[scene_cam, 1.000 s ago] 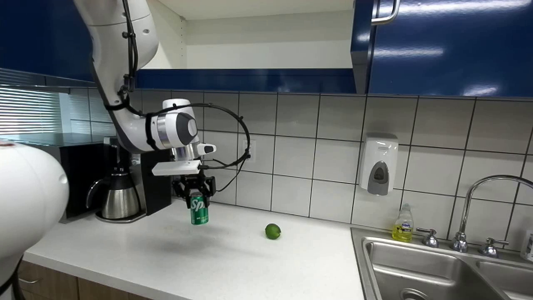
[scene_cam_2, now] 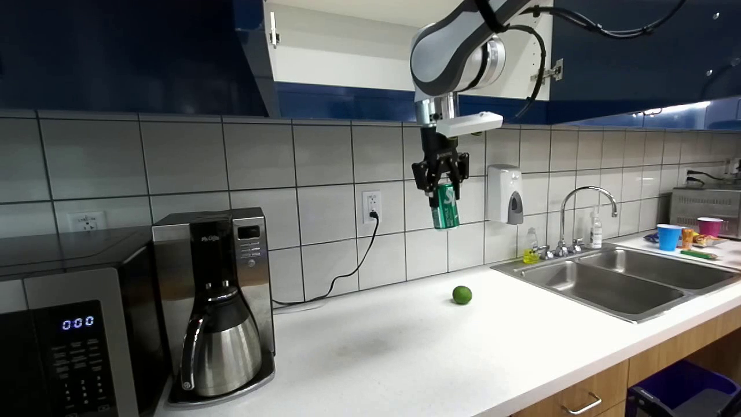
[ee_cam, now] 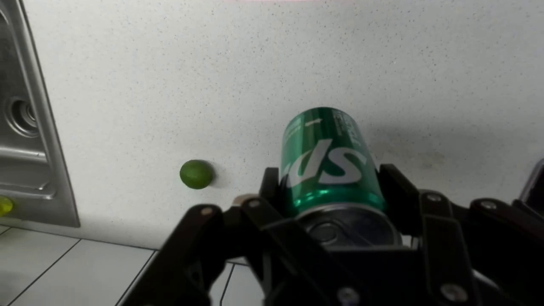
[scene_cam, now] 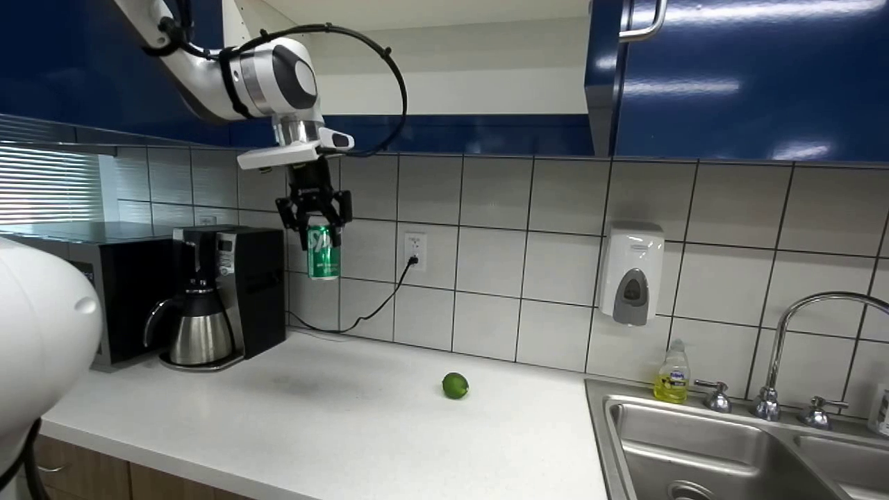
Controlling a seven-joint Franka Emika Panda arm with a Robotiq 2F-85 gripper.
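A green soda can (scene_cam: 323, 253) hangs upright, high above the counter, gripped near its top. My gripper (scene_cam: 321, 233) is shut on it, pointing down from the arm. From the other side, the can (scene_cam_2: 445, 207) tilts slightly below the gripper (scene_cam_2: 441, 187) and stands out in front of the wall tiles. In the wrist view the can (ee_cam: 330, 163) lies between the two black fingers, its top end towards the camera. A lime (scene_cam: 455, 385) rests alone on the white counter (scene_cam: 350, 425), to the right of and well below the can.
An open cabinet shelf (scene_cam: 450, 67) is above and behind the arm, with a blue door (scene_cam: 750, 75) to the right. The coffee maker (scene_cam_2: 222, 306) and microwave (scene_cam_2: 76, 333) stand left. On the right are the sink (scene_cam: 700, 450) and soap dispenser (scene_cam: 633, 271). Most of the counter is clear.
My arm has risen a good way with the can in the gripper, from just above the counter to in front of the upper tiles. The lime has not moved.
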